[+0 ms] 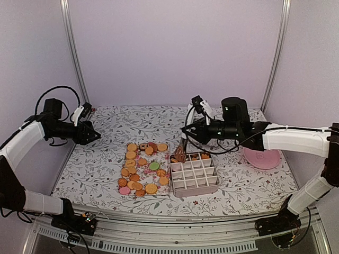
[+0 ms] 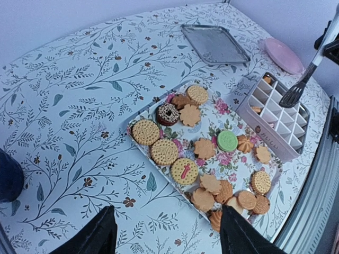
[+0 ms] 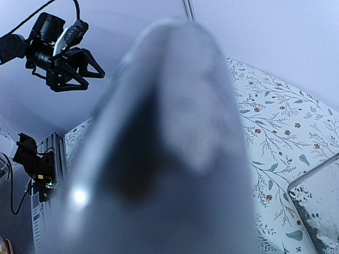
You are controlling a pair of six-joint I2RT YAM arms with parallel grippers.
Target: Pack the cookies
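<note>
Cookies of several kinds lie on a floral board left of a pink divided box, which has cookies in some back compartments. My right gripper is shut on a spatula, whose head hangs over the box's back-left compartments; in the right wrist view the spatula fills the middle, blurred. Whether a cookie is on its head I cannot tell. My left gripper hangs at the far left in the top view, its fingers apart with nothing between them.
A metal tray lies at the back behind the box, and a pink plate is at the right. The table left of the cookie board is clear except for a dark blue object near the table's left edge.
</note>
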